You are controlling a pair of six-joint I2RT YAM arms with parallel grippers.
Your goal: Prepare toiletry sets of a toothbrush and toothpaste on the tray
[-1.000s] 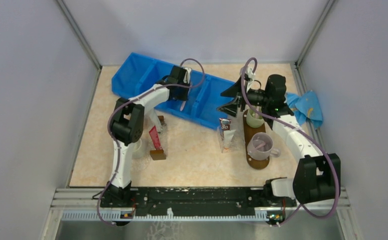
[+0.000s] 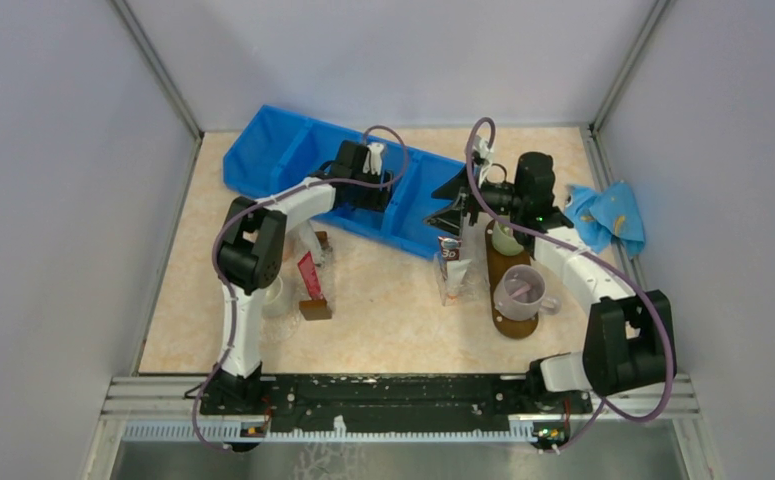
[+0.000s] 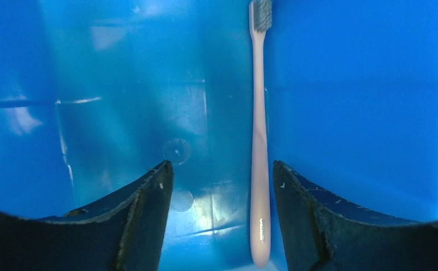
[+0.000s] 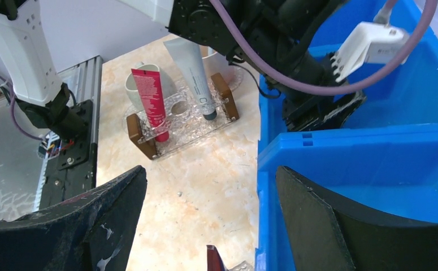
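A pale pink toothbrush (image 3: pixel 260 113) with grey bristles lies flat in a compartment of the blue tray (image 2: pixel 423 190). Directly over it, my left gripper is open. The handle shows between the fingers, close beside the right-hand one in the left wrist view, and the bristles point away from the gripper. My right gripper hangs open and empty near the tray's front edge at its right end. A red tube (image 4: pixel 150 96) and a white tube (image 4: pixel 193 70) stand in a clear holder. At the right holder are a dark red tube (image 2: pixel 449 250) and a white one (image 2: pixel 454 274).
A pink mug (image 2: pixel 518 293) and a green cup (image 2: pixel 507 240) stand on a brown board (image 2: pixel 514 328) below the right arm. A blue cloth (image 2: pixel 608 215) lies at the far right. The table between the two tube holders is clear.
My left gripper came forward and right over the tray, now covering the toothbrush in the top view. My right gripper moved slightly left.
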